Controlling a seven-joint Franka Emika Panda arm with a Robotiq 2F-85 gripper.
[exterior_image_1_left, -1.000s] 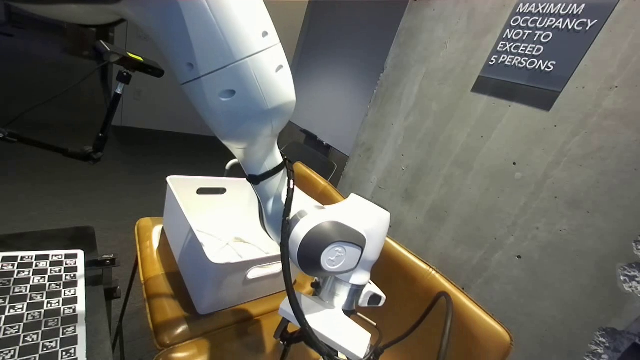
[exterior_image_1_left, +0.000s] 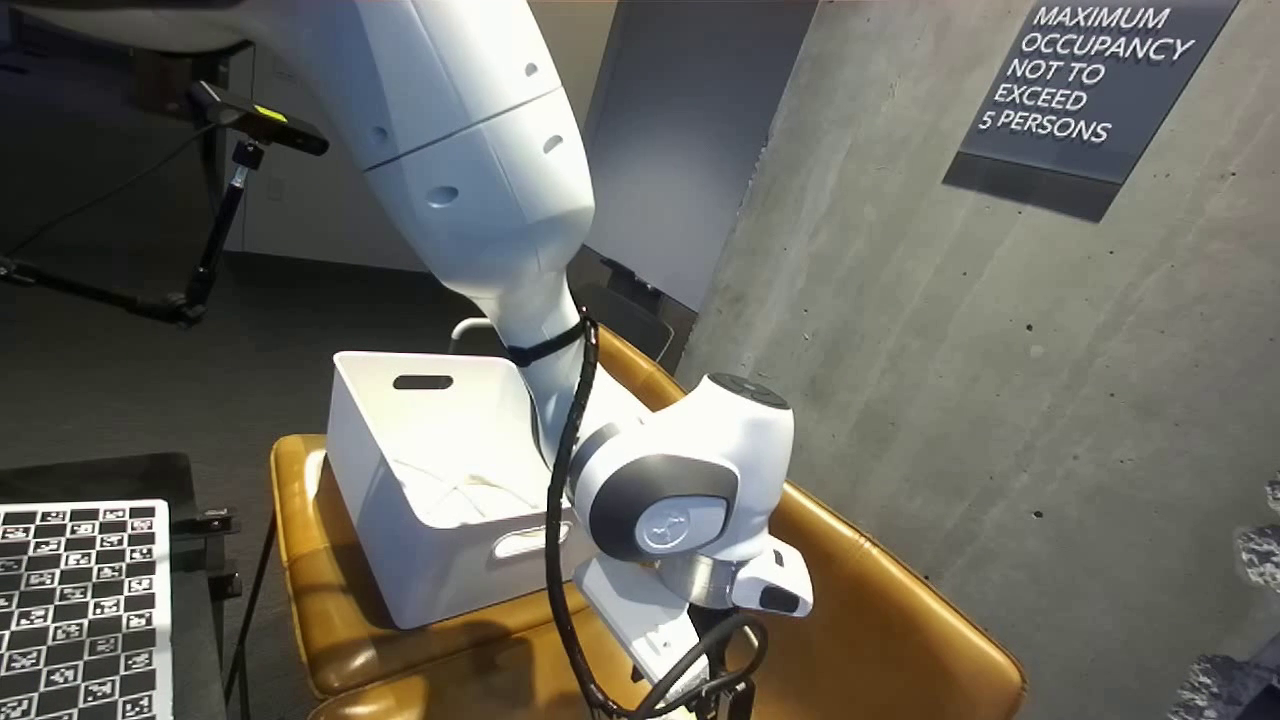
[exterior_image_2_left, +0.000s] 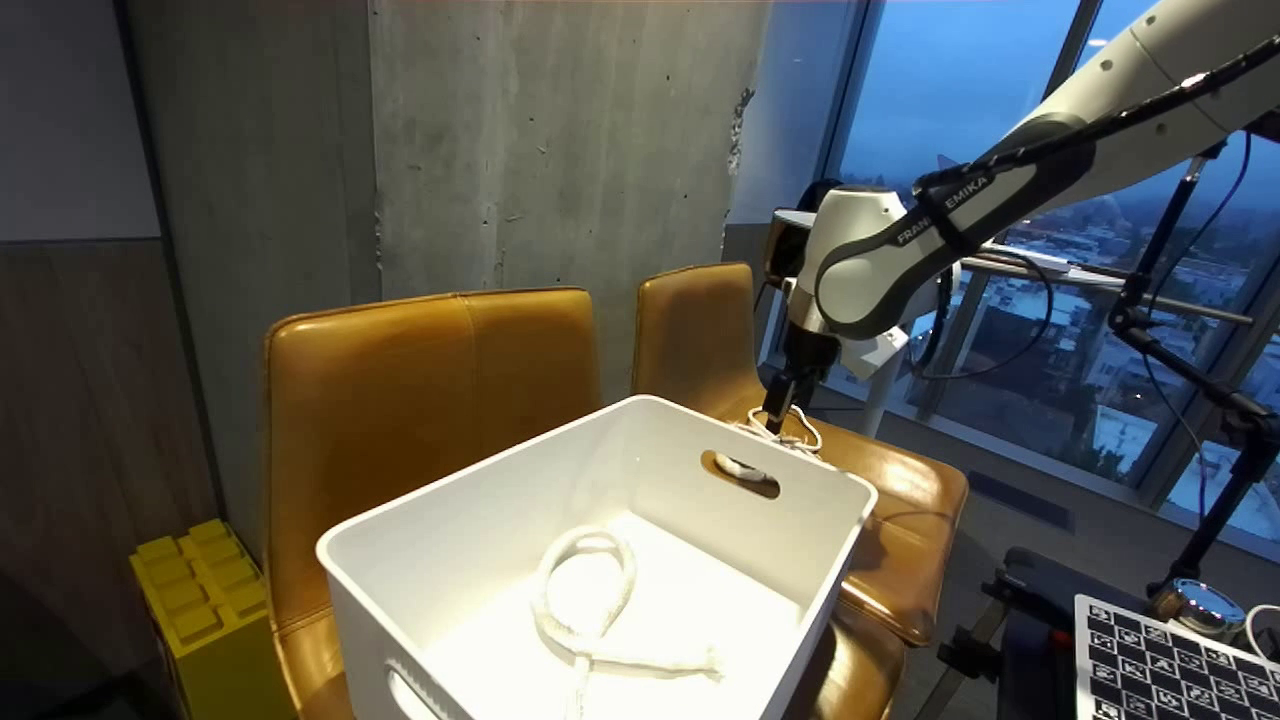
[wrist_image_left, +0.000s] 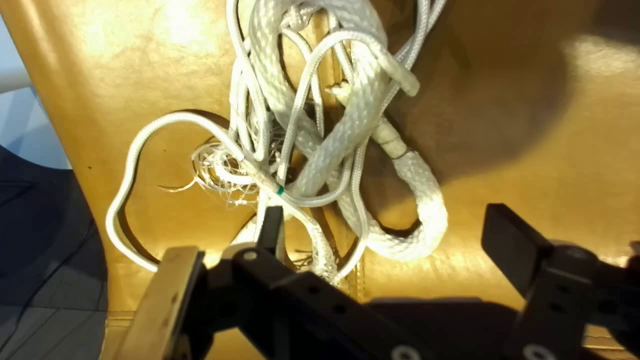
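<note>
A tangle of white ropes (wrist_image_left: 348, 138), some thick and some thin with frayed strands, lies on the brown leather chair seat (wrist_image_left: 504, 180) in the wrist view. My gripper stands open just short of that pile, its fingers wide apart and nothing between them. In exterior view 2 the gripper (exterior_image_2_left: 786, 402) points down beside the pile, behind the white box. The white box (exterior_image_2_left: 396, 534) is on the neighbouring chair and has a looped white rope (exterior_image_2_left: 624, 654) on its floor. In exterior view 1 the fingertips are mostly cut off by the lower edge.
The box's tall near wall (exterior_image_1_left: 462, 576) stands beside my arm. Chair backrests (exterior_image_2_left: 450, 360) and a concrete wall (exterior_image_1_left: 960, 360) bound the far side. A checkered board (exterior_image_1_left: 90, 612) lies on a dark stand, apart from the chairs.
My hand has turned about its wrist and shifted slightly right in exterior view 1, the cable swinging round with it. The box has stayed in place.
</note>
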